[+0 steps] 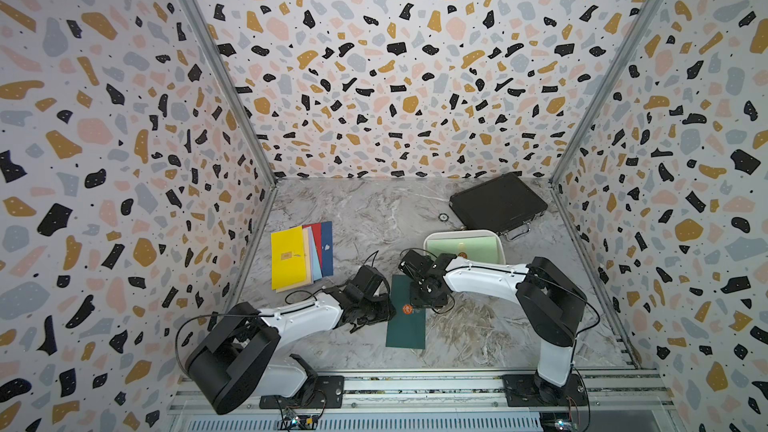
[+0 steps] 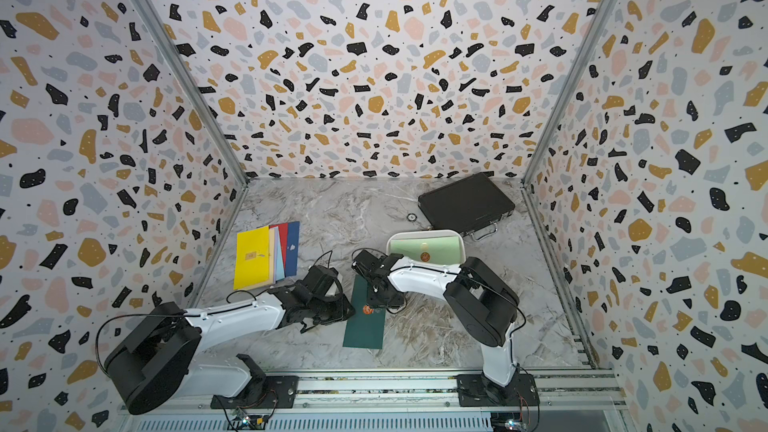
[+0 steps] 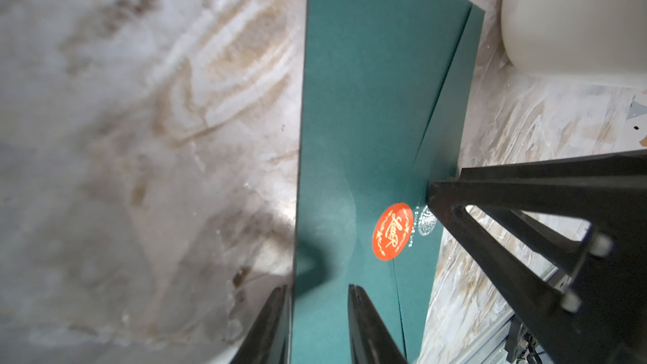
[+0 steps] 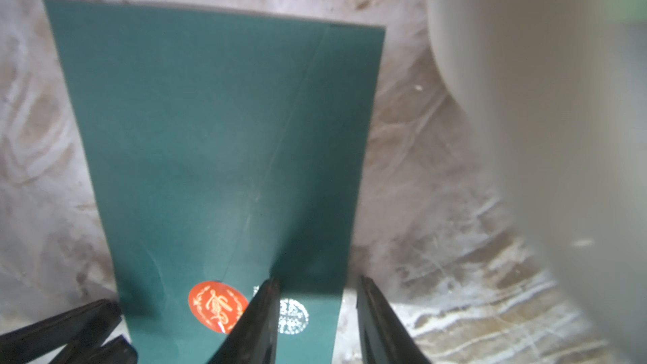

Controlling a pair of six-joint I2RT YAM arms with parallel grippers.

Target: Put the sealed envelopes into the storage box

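A dark green envelope [image 1: 405, 337] with an orange seal lies on the marble table between my two arms. At its left long edge, my left gripper has its fingers apart, not gripping the envelope. Around the right edge, beside a small white printed mark, my right gripper has its fingers apart, one over the envelope and the other beyond its edge. Behind the right forearm stands the white storage box [image 2: 424, 234], partly covered by that arm. A pale green envelope [image 2: 441, 249] with an orange-brown seal shows inside the box.
Yellow [image 1: 288, 260], red and blue envelopes overlap in a fanned stack at the table's left. A black case [image 1: 500, 204] lies at the back right, with a small dark ring [image 1: 443, 217] beside it. The back middle is clear.
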